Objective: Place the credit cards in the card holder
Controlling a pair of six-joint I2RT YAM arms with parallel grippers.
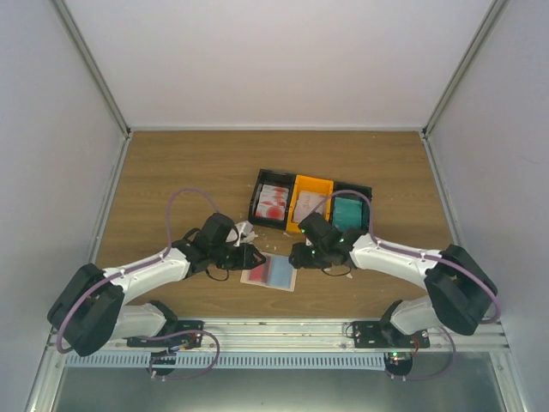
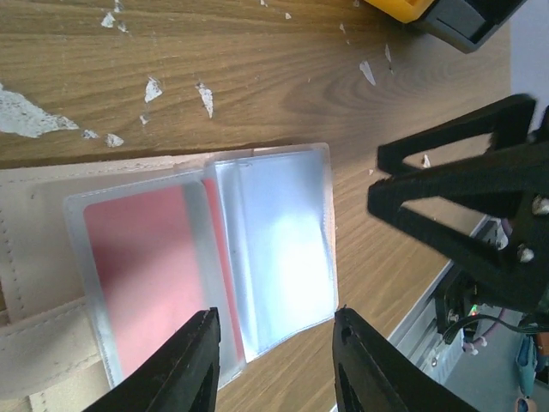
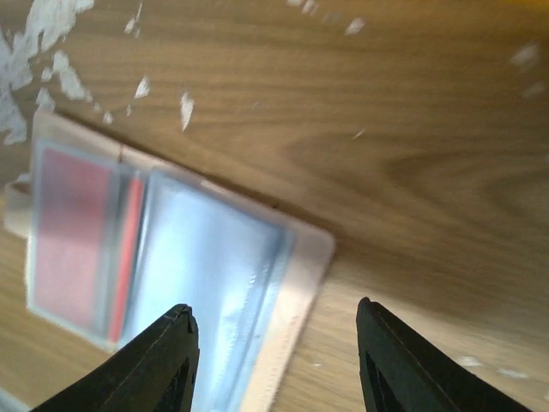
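The card holder (image 1: 268, 273) lies on the wooden table, with clear sleeves: a pink one on the left and a light blue one on the right, also seen in the right wrist view (image 3: 193, 266). My left gripper is over the holder's near side, its fingers apart with nothing visible between them. My right gripper stands open at the holder's right, empty. Whether the sleeves contain cards is hard to tell.
Behind the grippers sit compartments: a black one (image 1: 273, 200) with red-white cards, an orange one (image 1: 313, 184) with pale cards, and another with teal contents (image 1: 346, 212). The table's left and back are clear.
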